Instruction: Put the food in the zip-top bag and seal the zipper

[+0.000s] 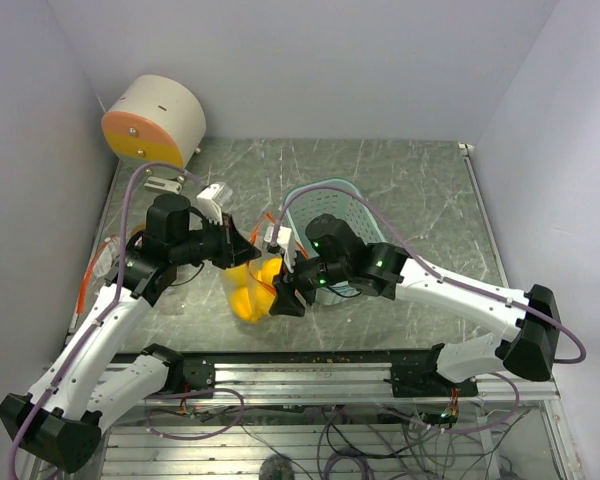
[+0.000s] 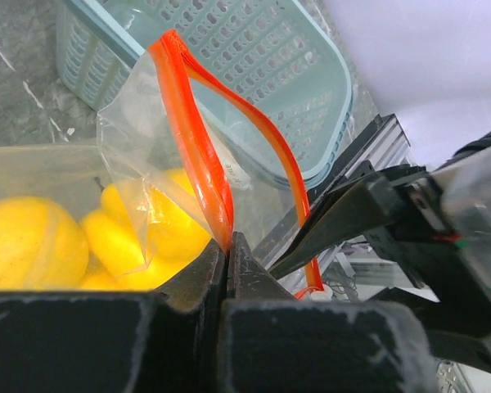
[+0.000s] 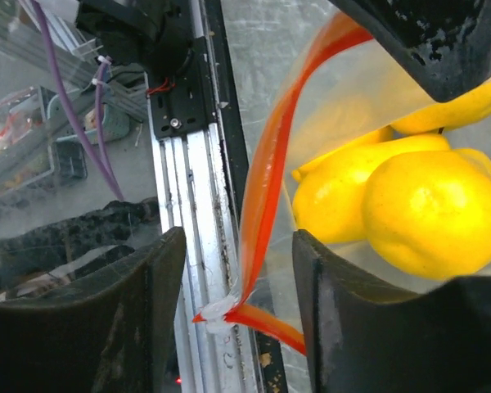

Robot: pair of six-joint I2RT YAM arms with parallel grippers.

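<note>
A clear zip bag with an orange zipper holds several yellow fruits (image 1: 246,300) (image 2: 33,241) (image 3: 430,213). My left gripper (image 1: 248,252) is shut on the bag's zipper edge, holding the mouth up. My right gripper (image 1: 288,290) is at the bag's right side; in its own view the zipper strip (image 3: 266,192) runs between its part-open fingers, with a lower bend and white tip near them. Whether it touches the strip I cannot tell.
A pale teal basket (image 1: 320,208) (image 2: 286,74) stands behind the right gripper. A white and orange container (image 1: 145,120) is at the back left. The rear right of the counter (image 1: 430,200) is clear.
</note>
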